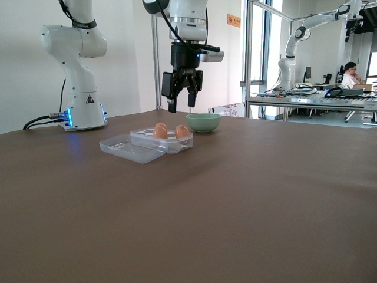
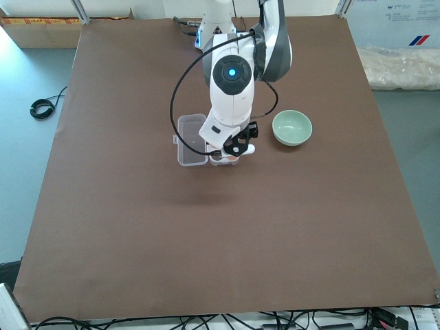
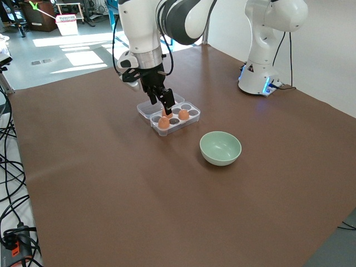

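An open clear egg carton [image 1: 144,147] holds several brown eggs [image 1: 160,131]; in the left view its lid [image 2: 192,141] shows, but the egg tray is mostly hidden under my arm. My gripper [image 1: 181,102] hangs fingers-down above the carton in the top view; in the right view my gripper [image 3: 163,107] is over the tray among the eggs. Its fingers stand apart in the top view, with nothing seen between them. A pale green bowl [image 2: 291,128] sits to the side of the carton, apart from it.
The brown table [image 2: 220,234] is clear across its front. My own white arm [image 3: 258,55] stands on the table behind the carton. Cables run along the table's outer edge.
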